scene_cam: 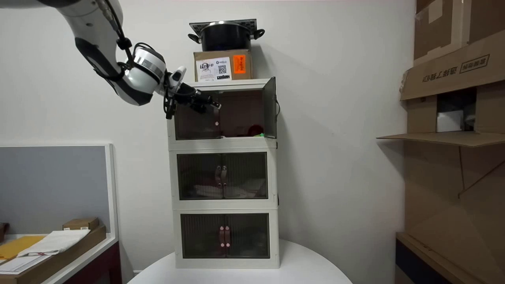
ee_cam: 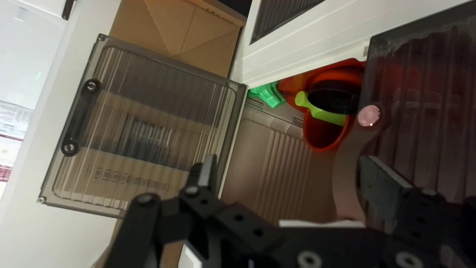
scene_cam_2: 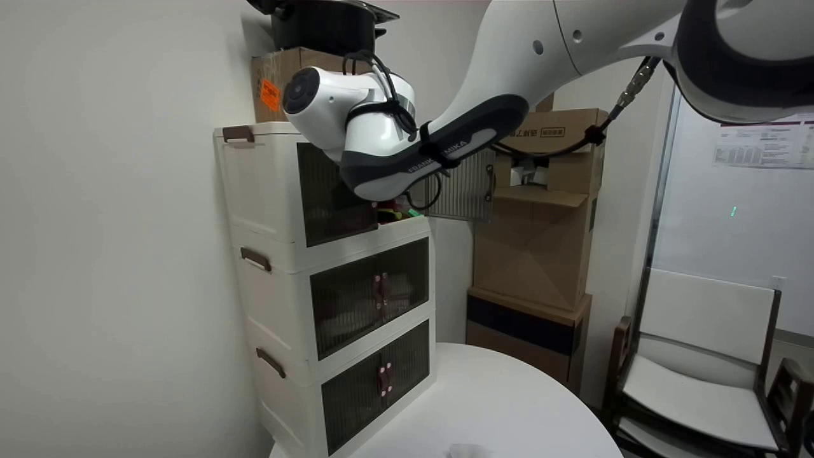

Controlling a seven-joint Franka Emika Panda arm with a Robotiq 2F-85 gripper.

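Note:
My gripper [scene_cam: 208, 107] is in front of the top compartment of the white cabinet [scene_cam: 225, 144]. The right door [scene_cam: 270, 108] of that compartment is swung open; its left door [scene_cam: 195, 118] is closed. In the wrist view my fingers [ee_cam: 207, 172] stand wide apart with nothing gripped. The closed door's curved handle [ee_cam: 348, 178] shows between them, close to one finger; whether they touch I cannot tell. Inside lie a green toy-like item [ee_cam: 270, 93], red-orange items [ee_cam: 321, 138] and a lime-handled piece [ee_cam: 328, 115]. The closed door covers part of them.
On top of the cabinet a cardboard box [scene_cam: 222, 65] carries a black pot [scene_cam: 225, 37]. Both lower compartments are closed. Large cartons [scene_cam: 454, 189] stand off to the right. The white table [scene_cam_2: 503, 397] looks mostly bare.

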